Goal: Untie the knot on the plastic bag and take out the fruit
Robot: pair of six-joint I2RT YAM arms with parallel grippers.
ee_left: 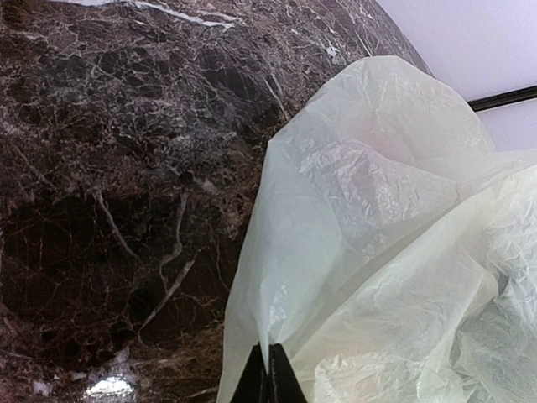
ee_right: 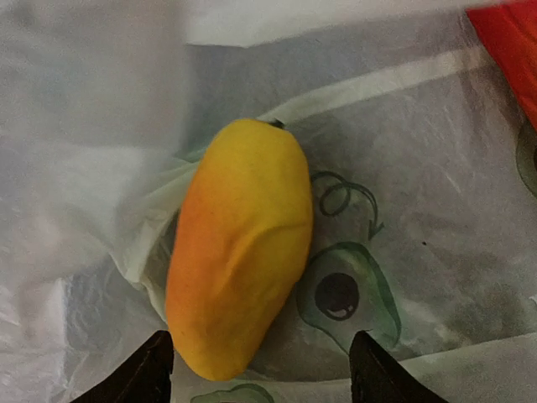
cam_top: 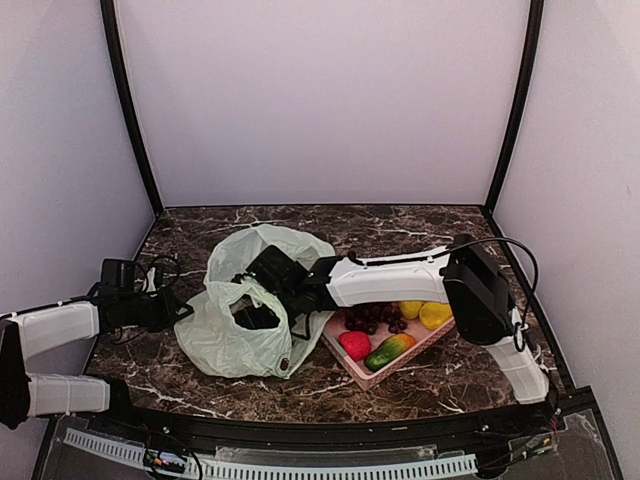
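The white plastic bag [cam_top: 235, 345] lies with its mouth open at the left centre of the table. My left gripper is shut at the bag's left edge, with the thin plastic film running up to its fingertips. Reaching into the bag's mouth is my right gripper, its fingers apart with nothing held between them. Just ahead of those fingers, a yellow-orange mango [ee_right: 239, 252] rests on the bag's printed inner face. A bit of something red [ee_right: 512, 50] shows at the upper right of the right wrist view. From above, the right gripper's tips are hidden by the bag.
To the right stands a pink basket [cam_top: 368, 381] holding a red fruit [cam_top: 355, 345], a green-orange fruit [cam_top: 390, 350], dark grapes [cam_top: 375, 318] and yellow fruit [cam_top: 435, 315]. The right forearm passes over its back part. Bare marble table [cam_top: 190, 228] lies behind the bag.
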